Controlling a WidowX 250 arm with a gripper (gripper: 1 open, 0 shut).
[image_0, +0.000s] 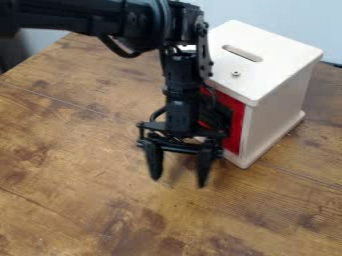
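My black gripper hangs low over the wooden table, fingers pointing down and apart, with nothing visible between them. It is in front of the left face of a white box. That face shows a red panel with a dark area, largely hidden behind my wrist. The box has a slot and a small knob on its top.
The wooden table is bare to the left of and in front of the gripper. Its far edge runs across the upper left, with a grey surface beyond.
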